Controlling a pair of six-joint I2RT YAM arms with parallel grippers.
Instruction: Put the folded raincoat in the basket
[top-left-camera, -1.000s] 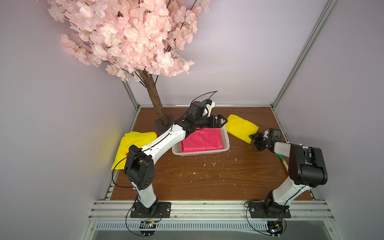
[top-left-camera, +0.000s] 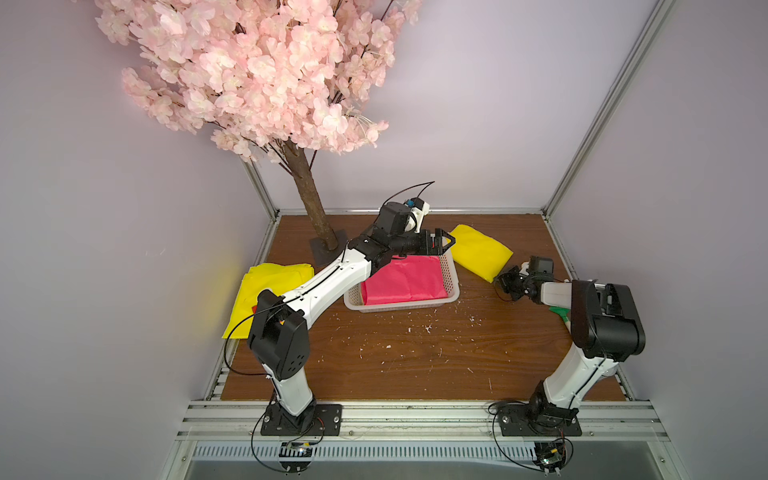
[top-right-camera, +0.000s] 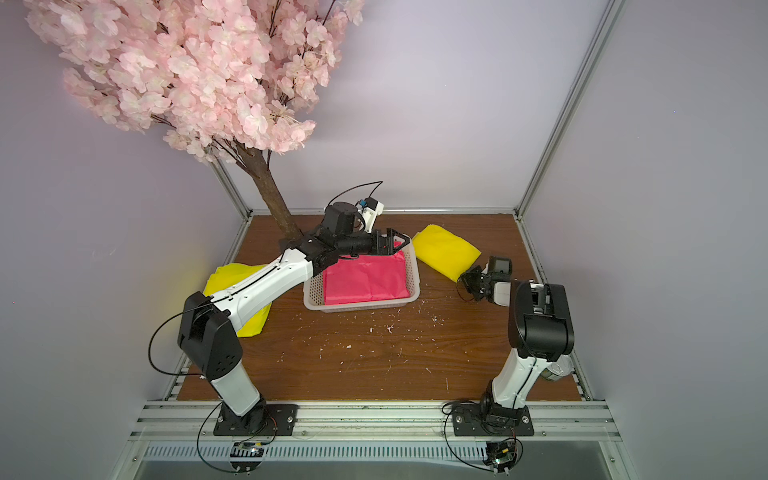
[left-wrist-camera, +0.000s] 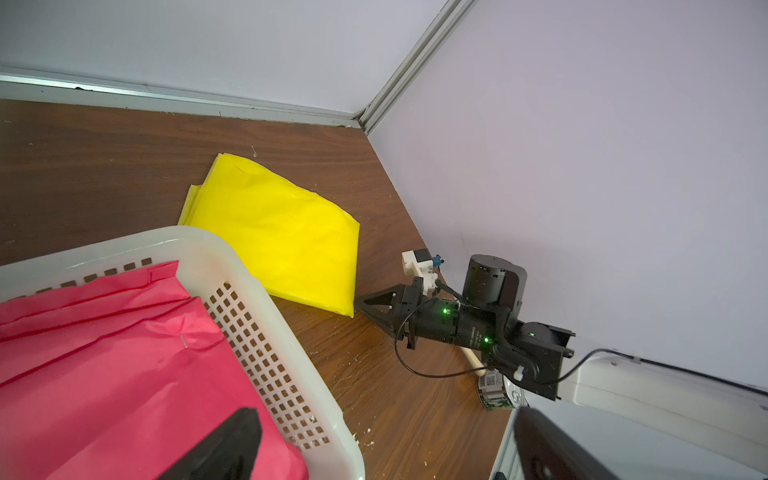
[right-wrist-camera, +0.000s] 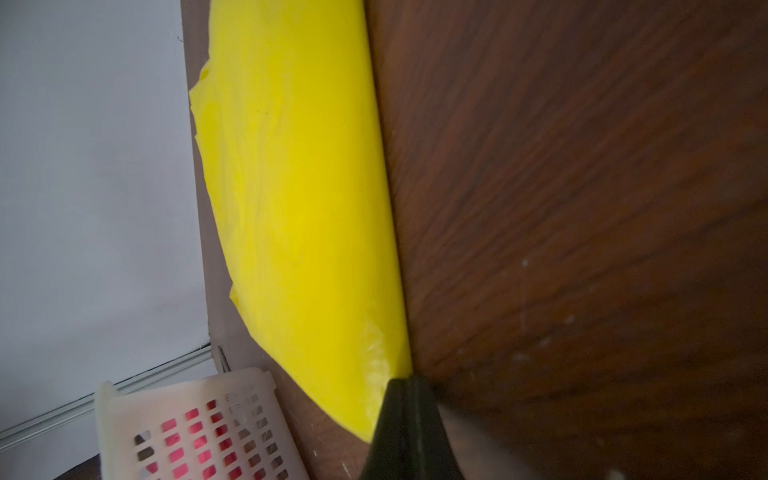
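A folded yellow raincoat (top-left-camera: 481, 251) lies flat on the table, right of the white basket (top-left-camera: 401, 305). Its near right corner meets the tips of my right gripper, which is shut; no cloth shows between the fingers. Inside the basket lies folded red-pink cloth (top-left-camera: 404, 280). Over the basket's right rear side, my left gripper (top-left-camera: 449, 241) stands open and empty; its blurred fingers (left-wrist-camera: 224, 448) frame the bottom of the left wrist view. Part of the basket's back is hidden by the left arm.
Another yellow folded cloth (top-left-camera: 276, 280) lies at the far left, partly behind the left arm. A tree with pink blossoms (top-left-camera: 308, 196) rises behind the basket. A can (left-wrist-camera: 496, 390) stands near the right wall. The front middle of the table is free apart from small scraps.
The right gripper has moved slightly left and its fingers have gone from open to shut. The yellow raincoat has shifted a little left. The left arm has stayed still.
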